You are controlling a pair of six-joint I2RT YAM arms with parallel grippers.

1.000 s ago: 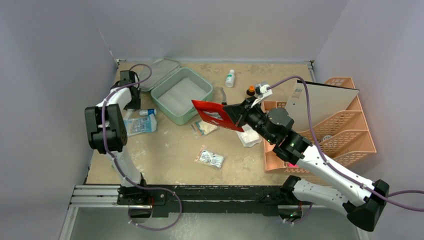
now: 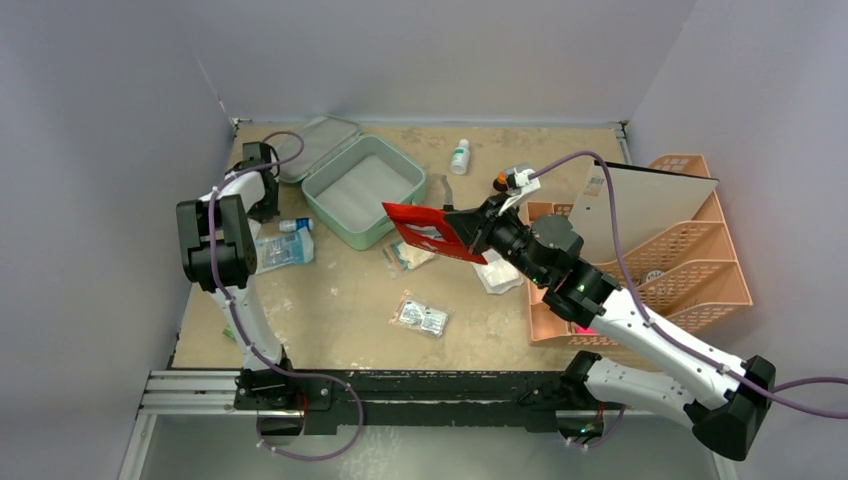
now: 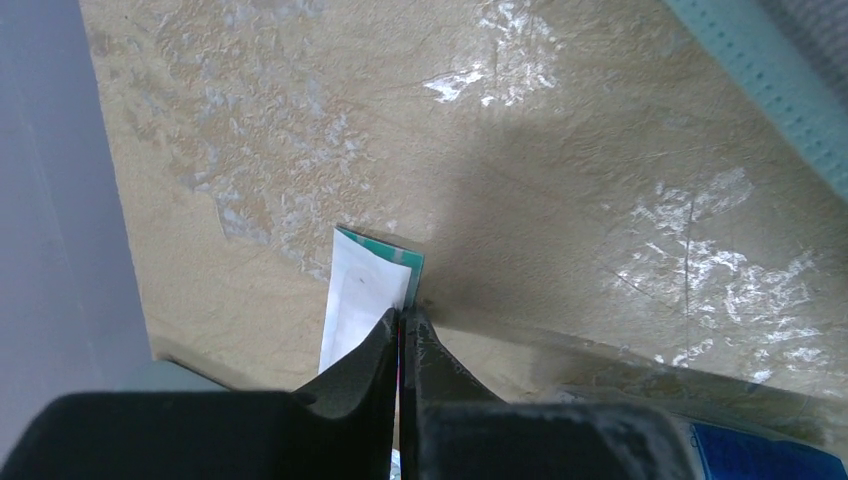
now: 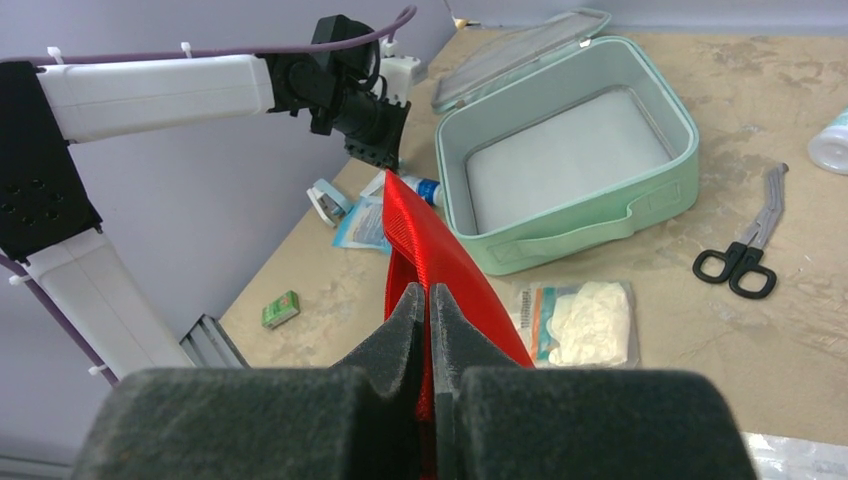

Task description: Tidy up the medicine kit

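In the left wrist view my left gripper is shut at the end of a small white-and-teal packet [image 3: 355,290] lying on the table; whether any of it is between the fingers I cannot tell. My right gripper is shut on a red pouch [image 4: 440,260], held up over the table. The mint green case [image 2: 393,183] stands open at the back left, empty, its lid folded back. Scissors [image 4: 750,240], a white bottle [image 2: 460,157], a bagged white item [image 4: 585,320], a blue-white pack [image 2: 285,251] and a small tube [image 2: 295,225] lie around it.
An orange organizer [image 2: 690,300] with a white board [image 2: 650,200] fills the right side, beside a dark bottle partly behind my right arm. A clear packet [image 2: 420,318] lies front centre. Bare table remains around it. Walls close in both sides.
My left arm has shifted slightly to the right at its elbow. The right arm and the red pouch have not visibly moved.
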